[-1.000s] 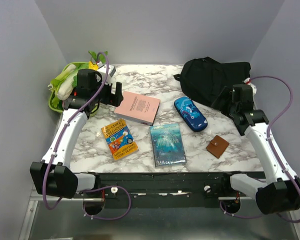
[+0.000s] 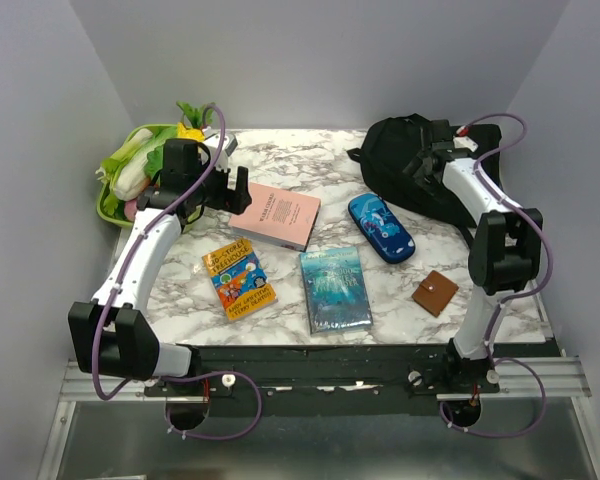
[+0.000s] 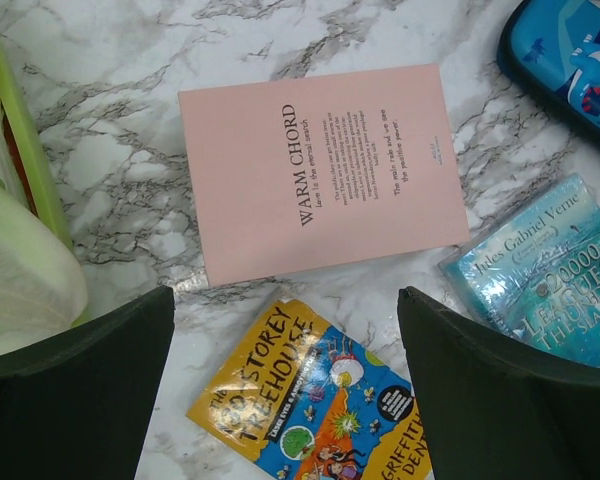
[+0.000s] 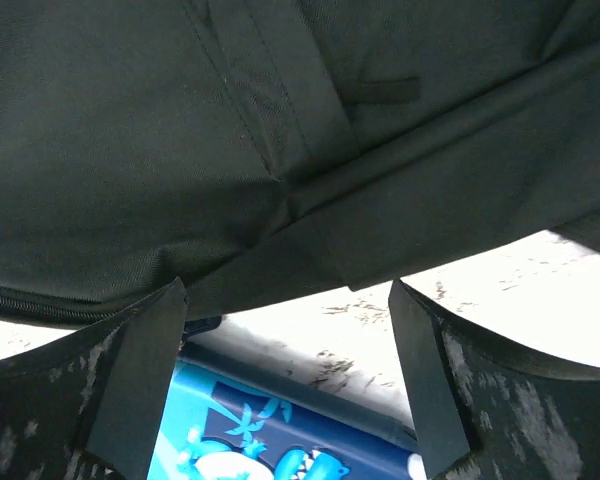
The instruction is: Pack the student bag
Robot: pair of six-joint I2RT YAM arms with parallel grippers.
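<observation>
A black backpack (image 2: 395,155) lies flat at the back right of the marble table. Over it hangs my right gripper (image 2: 420,172), open and empty; its fingers (image 4: 90,385) frame the bag's lower edge and the blue pencil case (image 4: 270,430). My left gripper (image 2: 242,190), also open and empty, hovers above the pink book (image 3: 325,170). In the left wrist view the yellow-and-blue Treehouse book (image 3: 305,395) shows between the fingers, with the teal Verne book (image 3: 550,270) to the right. A brown wallet (image 2: 435,293) rests at the front right.
A green basket of vegetables (image 2: 111,208) stands at the back left, partly behind my left arm. Grey walls enclose the back and sides. Bare marble (image 2: 310,160) shows between the pink book and the backpack.
My right gripper has moved up and leftward from the bag's front right corner to over the bag's middle. My left arm has shifted only slightly. The objects lie where they were.
</observation>
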